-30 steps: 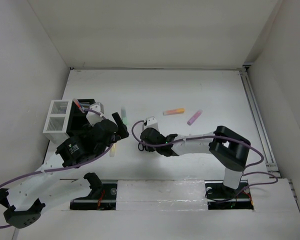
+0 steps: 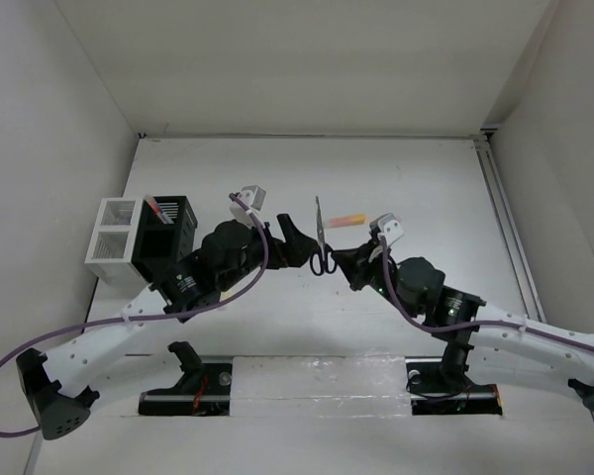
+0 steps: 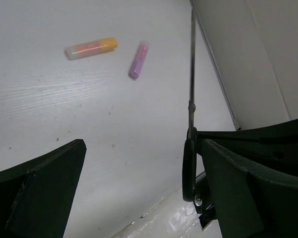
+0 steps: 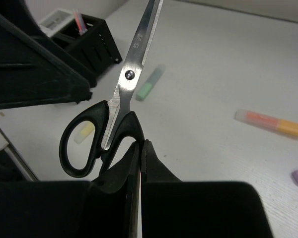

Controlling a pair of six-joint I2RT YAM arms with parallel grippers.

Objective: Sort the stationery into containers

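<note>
Black-handled scissors (image 2: 321,237) are held up above the middle of the table, blades pointing upward. My right gripper is shut on one handle loop of the scissors. Facing it from the left, my left gripper stands open; in its own view the scissors (image 3: 191,109) appear edge-on beside its right finger. An orange highlighter (image 2: 345,221) lies behind the grippers, and a purple one (image 3: 138,60) shows in the left wrist view. Green (image 4: 150,83) and yellow (image 4: 84,133) highlighters lie to the left in the right wrist view.
At the left stand a white compartment container (image 2: 114,215) and a black one (image 2: 185,226). A pinkish stick (image 2: 154,205) stands in the black one. The back and right of the table are clear.
The left gripper has moved right, closing in on the scissors, still open.
</note>
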